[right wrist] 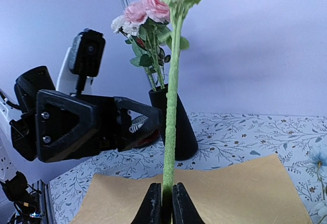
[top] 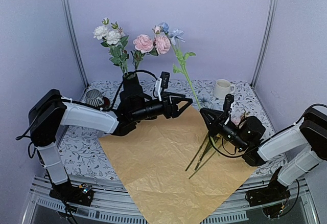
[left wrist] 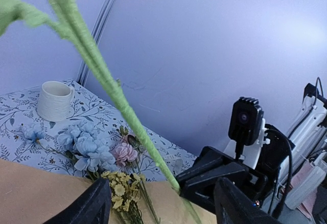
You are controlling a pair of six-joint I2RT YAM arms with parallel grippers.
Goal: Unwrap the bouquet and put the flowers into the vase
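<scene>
A long green stem [right wrist: 172, 111] with a blue flower [top: 176, 36] at its top stands nearly upright, and my right gripper is closed around its lower part. My left gripper [top: 181, 106] is open just left of that stem; in the left wrist view the stem [left wrist: 127, 111] crosses in front of it, and nothing is seen gripped. Behind the left arm is the black vase [right wrist: 185, 132], holding white flowers [top: 108, 35] and pink flowers [top: 153, 43]. On the paper lie more blue flowers [left wrist: 87, 147], yellow flowers [left wrist: 122, 189] and a pink flower [left wrist: 124, 153].
Brown paper [top: 153, 168] covers the middle of the patterned table. A white mug [top: 223, 88] stands at the back right. Left of the vase sits a ribbed grey object [top: 94, 97]. The paper's front left is clear.
</scene>
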